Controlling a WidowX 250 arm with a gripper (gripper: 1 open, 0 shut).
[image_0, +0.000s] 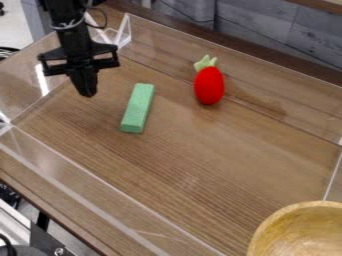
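Note:
My gripper (83, 78), black and shut with nothing visible between its fingers, hangs at the upper left over the wooden table. A green block (138, 108) lies on the table to the right of it and slightly nearer, apart from it. Further right and back lies a red, egg-shaped object (209, 86), with a small light-green piece (205, 62) behind it.
A yellow bowl (299, 232) is partly in view at the bottom right corner. The front middle of the tabletop (201, 170) is bare. The table's back edge borders a grey surface at the top right.

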